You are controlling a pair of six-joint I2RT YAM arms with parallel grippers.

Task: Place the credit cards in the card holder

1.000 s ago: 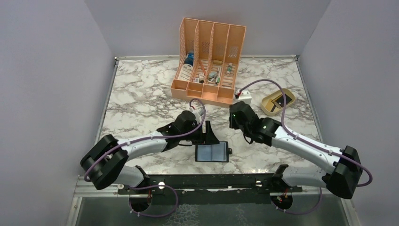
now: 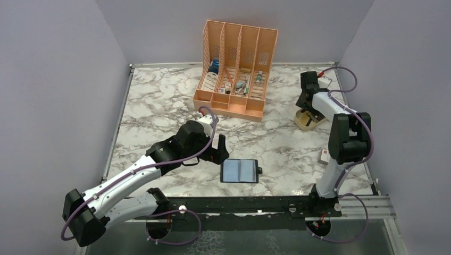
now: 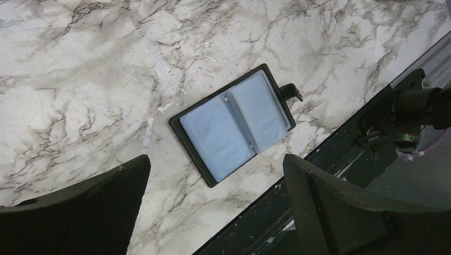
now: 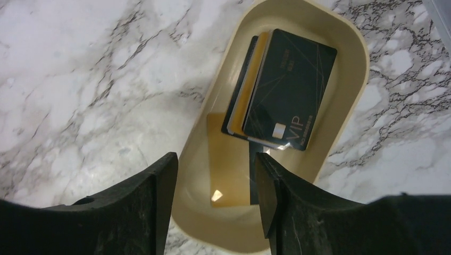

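The open card holder, dark with pale blue sleeves and a side strap, lies at the front middle; the left wrist view shows it between and beyond the open fingers of my left gripper, which hangs above it. My right gripper is open over a cream tray at the back right. In the tray lies a stack of credit cards, a black VIP card on top, with a gold card and a dark one beneath, partly hidden by a finger.
A large peach organizer with compartments of small items stands at the back middle. A small pale box lies at the right, partly behind the right arm. The table's centre and left are clear.
My right gripper has moved back and right from the middle to over the cream tray. My left arm has shifted slightly left and back.
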